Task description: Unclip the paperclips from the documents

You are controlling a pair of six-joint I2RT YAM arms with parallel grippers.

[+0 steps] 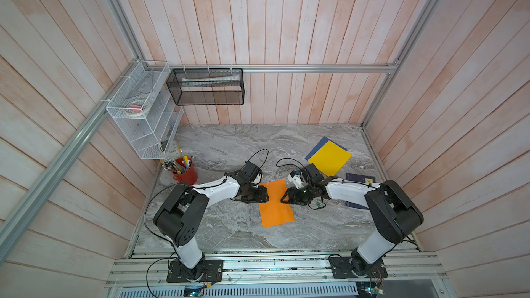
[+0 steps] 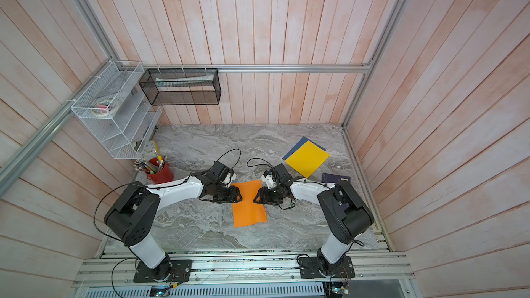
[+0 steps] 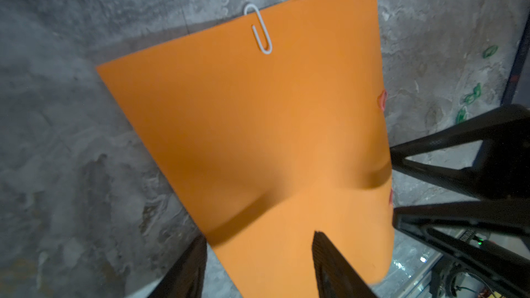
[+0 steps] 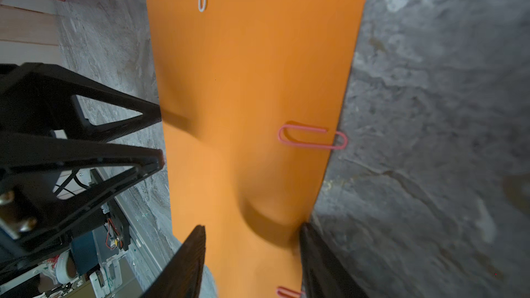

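Note:
An orange sheet [image 1: 277,213] lies mid-table between my grippers, its right side slightly bowed up in the right wrist view. A white paperclip [image 3: 261,33] grips its far edge. On its right edge sits a pink paperclip [image 4: 310,145]; a second pink clip [image 4: 287,292] shows partly beside one right finger [image 4: 319,259]. My left gripper is open over the sheet's left edge. Open too, my right gripper straddles the right edge region, one finger over the orange and the other at the edge. Neither has a clip visibly pinched between its fingers.
Yellow [image 1: 331,157] and blue [image 1: 315,146] sheets lie at the back right, near a dark booklet [image 1: 360,178]. Green clips [image 3: 469,98] lie loose right of the sheet. A red pen cup [image 1: 186,173] stands left. The back middle table is clear.

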